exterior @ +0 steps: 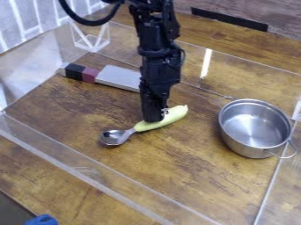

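Observation:
A pale yellow-green elongated object [170, 117] lies on the wooden surface with a metal spoon [115, 136] at its left end, the spoon's bowl toward the lower left. My black gripper [156, 117] hangs from above at the left side of the yellow-green object, its tips low beside it. The fingers look close together; whether anything is between them is hard to see.
A steel pot [254, 125] stands at the right. A grey bar with a dark, pink-banded end [112, 77] lies behind the gripper. A blue item [38, 220] is at the bottom left corner. The wooden front area [141, 180] is clear.

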